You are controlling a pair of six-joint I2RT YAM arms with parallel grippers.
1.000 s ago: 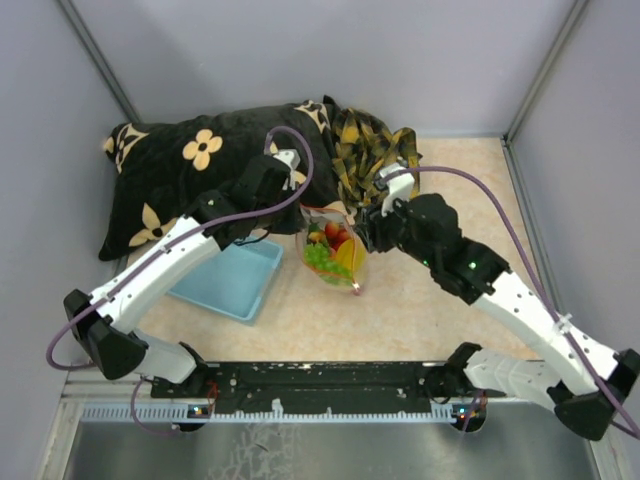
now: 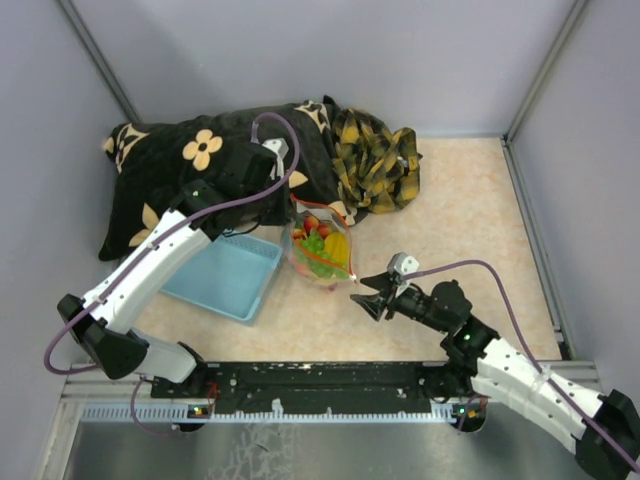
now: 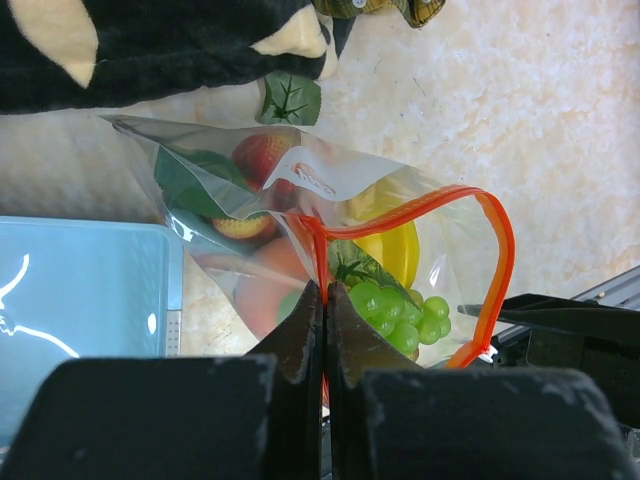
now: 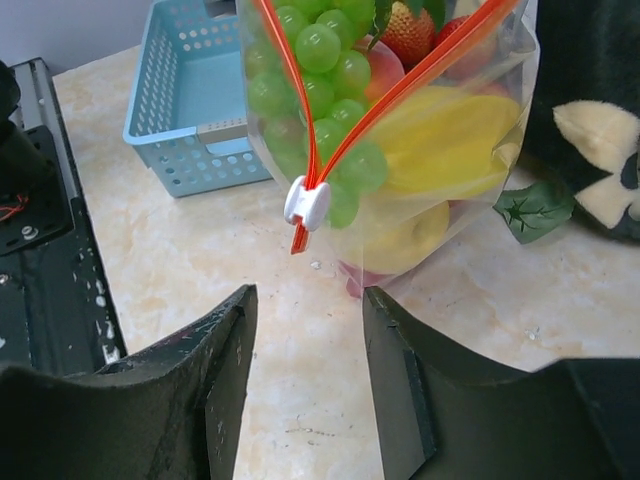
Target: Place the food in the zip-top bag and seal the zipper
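Observation:
The clear bag (image 2: pixel 325 243) hangs with its orange-edged mouth spread open, holding green grapes (image 3: pixel 390 315), a yellow fruit (image 4: pixel 450 140), a strawberry (image 4: pixel 408 35) and other food. My left gripper is shut on the bag's orange rim at one side. A white zipper slider (image 4: pixel 307 204) sits at the opposite corner, where the two orange strips meet. My right gripper stands part open just in front of and below that slider, nothing between its fingers. From above, the right gripper (image 2: pixel 372 298) shows right of the slider's corner.
An empty blue basket (image 2: pixel 225 275) stands left of the bag. Behind lie a dark flowered cushion (image 2: pixel 203 150) and a yellow-black checked cloth (image 2: pixel 375 160). A green leaf (image 4: pixel 535 210) pokes out beside the bag. Bare table (image 2: pixel 460 215) spreads to the right.
My right gripper has left the bag's upper right side and come down toward the front, near the slider corner. The left gripper and the bag have shifted slightly left.

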